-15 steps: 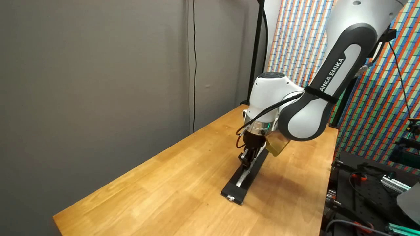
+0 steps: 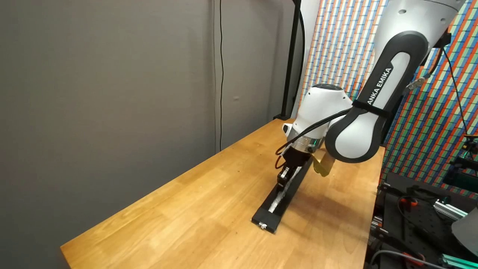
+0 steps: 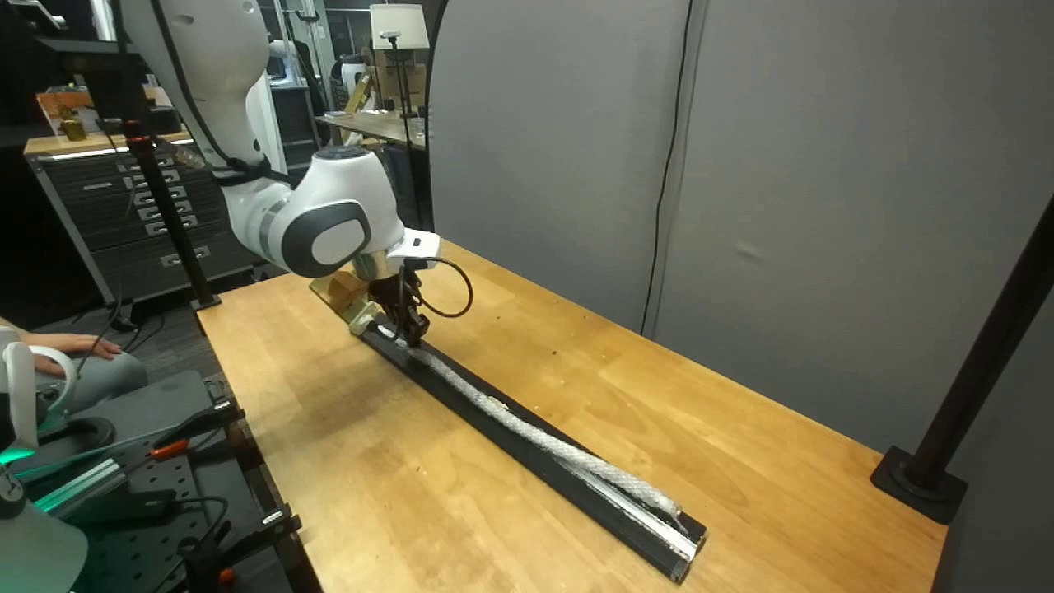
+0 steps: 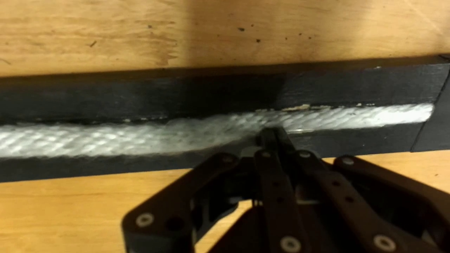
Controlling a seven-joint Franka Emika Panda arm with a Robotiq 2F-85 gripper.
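Observation:
A long black channel [image 3: 514, 445] lies across the table, with a white braided rope [image 3: 533, 436] running along its groove. In the wrist view the rope [image 4: 84, 139] is wider and bulges left of the fingertips. To their right it lies narrow in the groove, ending near the channel's end piece. My gripper is shut, its tips down against the rope's lower edge; nothing shows between them. In exterior view 2 the gripper [image 3: 412, 341] stands over the channel's far end. Toward the near end the rope lies beside a bare, shiny stretch of groove [image 3: 622, 499].
The wooden table [image 2: 188, 210] is clear on both sides of the channel. A black post on a base plate [image 3: 919, 484] stands at the table's edge. A grey wall panel [image 2: 134, 89] borders the table. A person's hand [image 3: 84, 344] shows off the table at left.
In exterior view 1, the arm and gripper have shifted slightly to the right, and the gripper's tilt differs a little. The channel stays in place.

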